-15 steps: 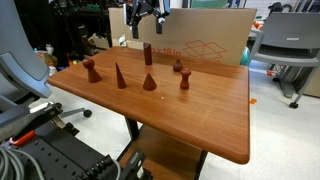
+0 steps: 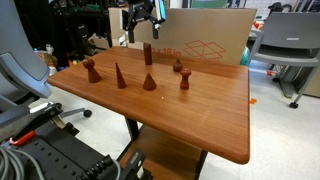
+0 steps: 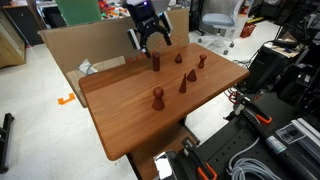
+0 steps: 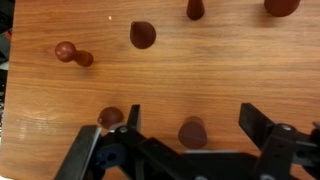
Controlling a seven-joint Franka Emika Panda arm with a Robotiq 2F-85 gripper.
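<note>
My gripper [image 2: 144,38] hangs open above the far part of the wooden table, its fingers apart and empty. Below it stands a dark brown cylinder [image 2: 147,54], upright on the wood. Seen from above in the wrist view, that cylinder [image 4: 193,135] lies between the two spread fingers in the picture. Exterior view 2 also puts my gripper [image 3: 155,46] over the cylinder [image 3: 156,62]. A small knobbed piece [image 2: 178,66] and a taller round-headed piece [image 2: 185,79] stand to its right. Closer in are a short cone [image 2: 150,82], a slim cone [image 2: 119,77] and a ball-topped piece [image 2: 92,70].
The near right part of the tabletop [image 2: 220,105] is bare. Behind the table rises a cardboard panel [image 2: 225,35] with red lines. An office chair [image 2: 285,40] stands beyond the far right corner, clear of the pieces.
My gripper has shifted only slightly above the cylinder, with its fingers still apart. The pieces on the table have not moved.
</note>
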